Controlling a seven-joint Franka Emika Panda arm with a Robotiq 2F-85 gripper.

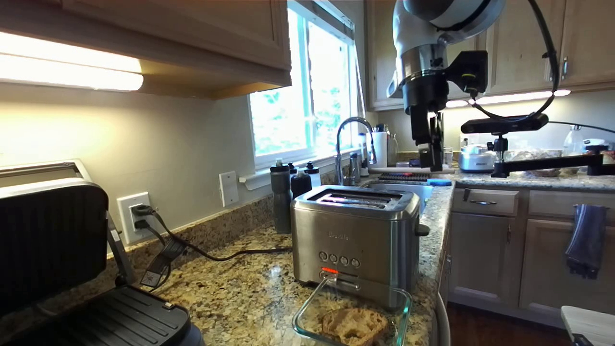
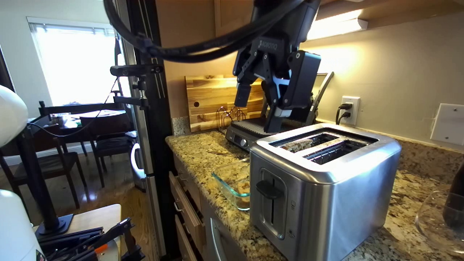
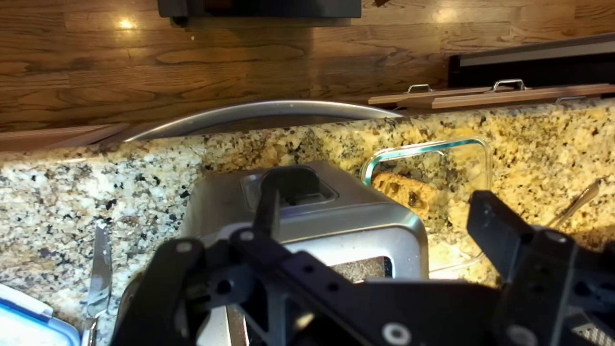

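My open gripper (image 1: 431, 158) hangs above and apart from the steel toaster (image 1: 354, 248), with nothing between its fingers. In exterior view 2 the gripper (image 2: 257, 116) appears over the far side of the toaster (image 2: 322, 204). Something bread-like (image 2: 300, 145) shows in one toaster slot. The toaster's black lever (image 2: 268, 190) sits high on its end face. Beside the toaster, a glass dish (image 1: 406, 308) holds a slice of bread (image 1: 354, 324). From the wrist, the fingers cover much of the toaster top, while the bread slice (image 3: 406, 193) shows in the dish.
An open contact grill (image 1: 115, 311) stands at the left, near the wall outlet (image 1: 133, 219) and its cords. Dark bottles (image 1: 280, 199) stand behind the toaster. A knife (image 3: 99, 271) lies on the counter near a blue-edged container (image 3: 34, 317). Bare counter (image 1: 242, 277) shows left of the toaster.
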